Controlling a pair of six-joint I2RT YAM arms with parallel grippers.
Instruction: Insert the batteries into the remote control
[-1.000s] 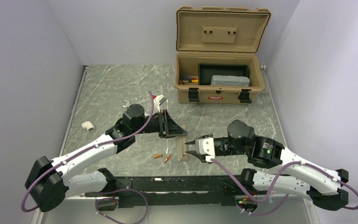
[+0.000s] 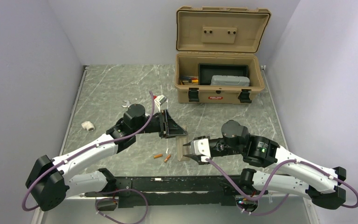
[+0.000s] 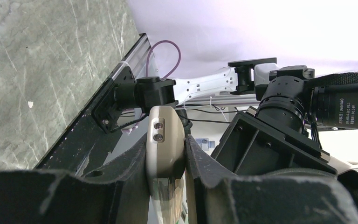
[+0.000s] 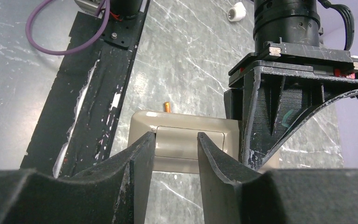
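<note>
My left gripper [image 2: 172, 130] is shut on the beige remote control [image 3: 163, 140], which hangs in the middle, back side toward my right gripper [image 2: 188, 150]. In the right wrist view the battery cover [image 4: 182, 142] faces that gripper, whose part-open fingertips [image 4: 176, 139] sit at it, one near each end, with nothing clearly between them; whether they touch cannot be told. Two orange batteries [image 2: 158, 156] lie loose on the table left of the remote.
An open tan toolbox [image 2: 219, 93] stands at the back right. A white fitting [image 2: 87, 125] and a wrench [image 2: 126, 103] lie on the left. The grey marble table [image 2: 102, 84] is otherwise mostly clear.
My right gripper has moved slightly left, closer to the remote. The left arm and the remote look unchanged.
</note>
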